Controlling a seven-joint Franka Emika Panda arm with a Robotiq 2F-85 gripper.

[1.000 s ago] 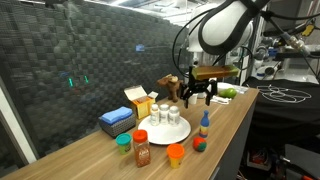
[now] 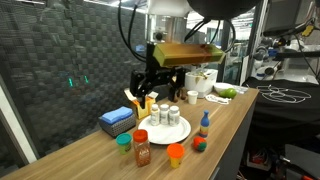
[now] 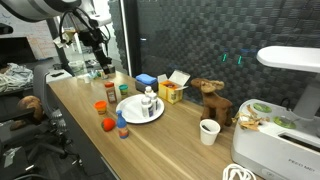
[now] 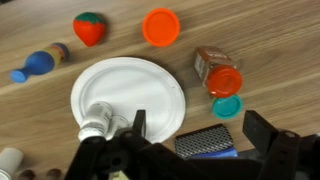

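Note:
My gripper [image 2: 158,82] is open and empty, high above the table; in the wrist view its dark fingers [image 4: 126,158] stand apart along the bottom edge. Below lies a white plate [image 4: 150,88] carrying three white-capped bottles [image 2: 164,114], partly hidden by a finger in the wrist view. Around it stand an orange cup [image 4: 161,27], a jar with an orange-red lid [image 4: 222,76], a teal-green cup [image 4: 227,106] and a blue-topped dark block [image 4: 205,141]. A red strawberry-like item [image 4: 90,28] and a blue bottle [image 4: 40,63] are by the plate too.
Behind the plate are an open yellow box [image 3: 174,88] and a brown plush animal [image 3: 211,100]. A white mug [image 3: 209,131] and a white toaster-like appliance [image 3: 275,145] stand farther along. Bare wood shows at the table's near-left end [image 2: 75,160].
In exterior view 1 my gripper has swung left, from over the table's far right part to above the plate's area, and looks larger. The objects on the table look unmoved.

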